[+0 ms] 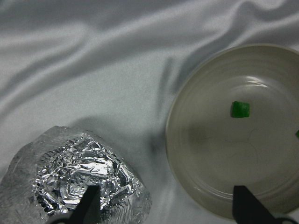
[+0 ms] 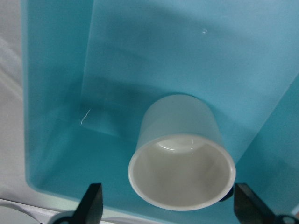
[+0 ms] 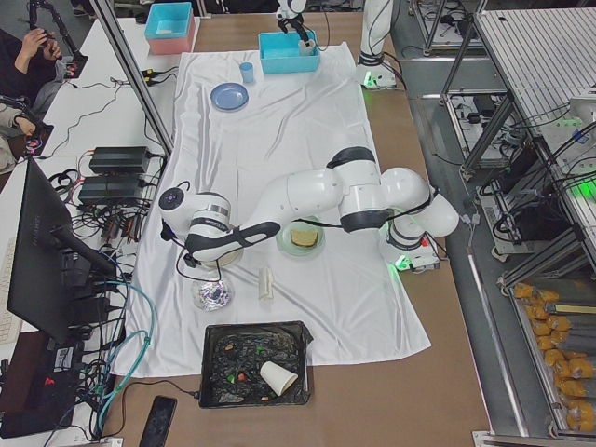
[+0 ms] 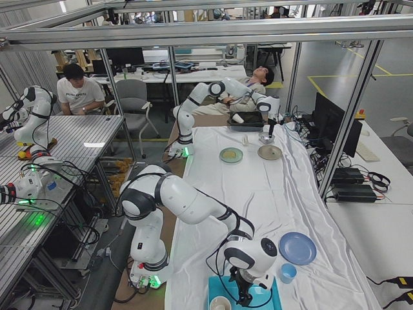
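Note:
In the left wrist view my left gripper hangs open over a foil-covered round item (image 1: 84, 172) and a beige plate (image 1: 219, 158) holding a green cube (image 1: 240, 109), with another green bit at the frame's edge. My right gripper is open over a white cup (image 2: 173, 121) standing upright in a blue bin (image 2: 56, 140); nothing shows held in either gripper.
A black tray (image 3: 233, 391) with a white cup (image 3: 278, 376) lies at the near end. A green plate (image 3: 301, 244) holds a yellow item. A blue plate (image 3: 229, 96) and blue cup (image 3: 246, 73) stand at the far end, with clear cloth between.

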